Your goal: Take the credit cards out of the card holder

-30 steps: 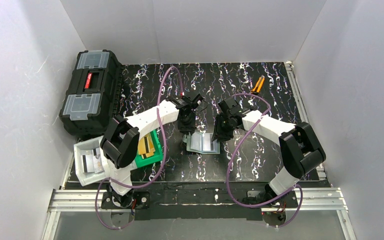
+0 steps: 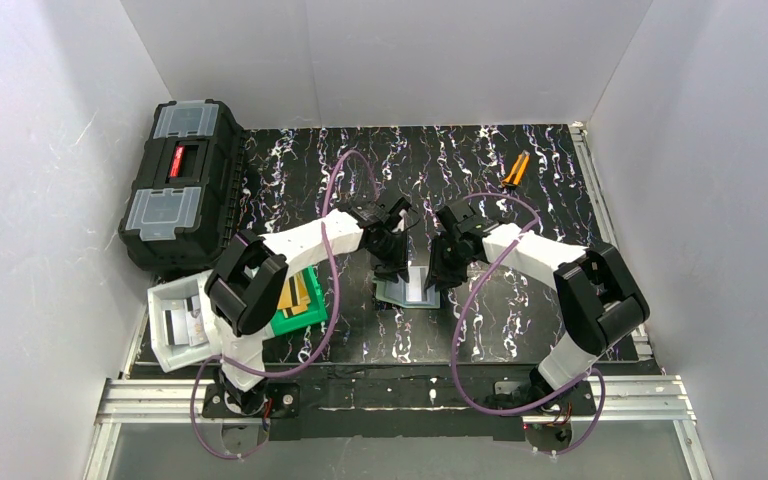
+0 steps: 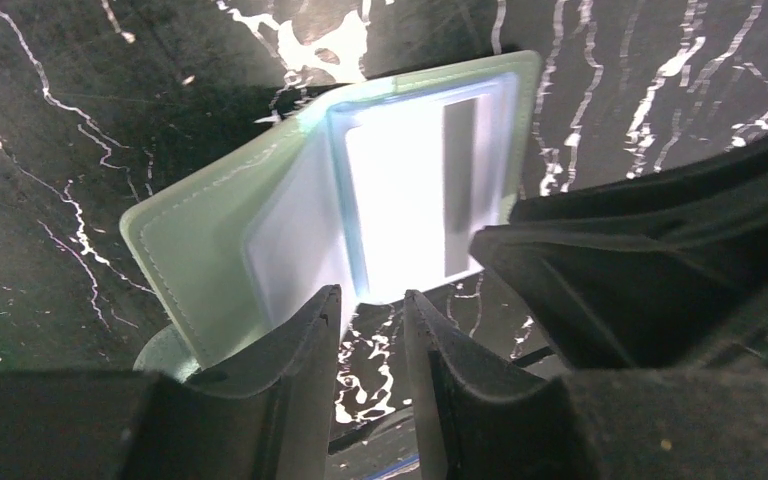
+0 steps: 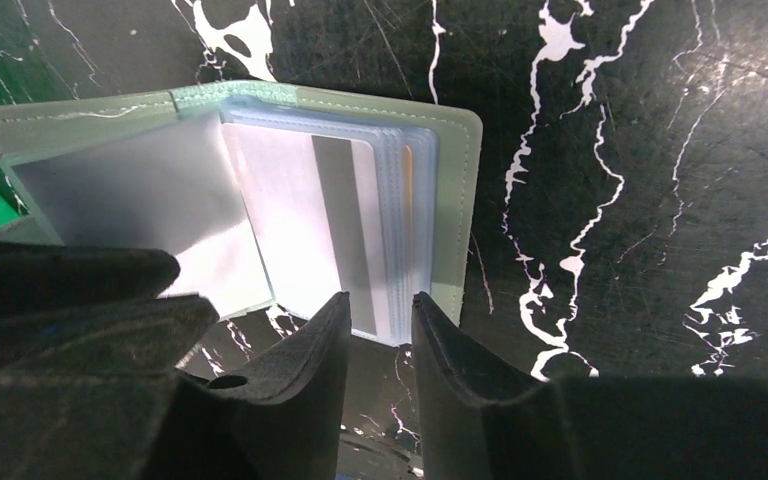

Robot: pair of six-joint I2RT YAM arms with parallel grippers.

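Observation:
The green card holder (image 4: 455, 200) lies opened out on the table, its clear sleeves spread. A white card (image 3: 395, 190) with a grey stripe sits in a sleeve on the right half. A thin yellowish edge (image 4: 409, 190) shows in the sleeve beneath. My left gripper (image 2: 395, 277) is over the middle of the holder, open, its fingertips near the sleeve's lower edge in the left wrist view. My right gripper stands open at the right half's sleeve edges. Whether its fingers touch them I cannot tell.
Left of the holder are a green tray (image 2: 315, 312) with yellow cards (image 2: 294, 293) and a white tray (image 2: 165, 350) with pale cards. A black toolbox (image 2: 195, 165) stands at back left; an orange cutter (image 2: 517, 170) lies at back right. Both grippers are close together.
My left gripper came from the holder's upper left to over its middle. The right arm has barely moved, and the holder stays in place.

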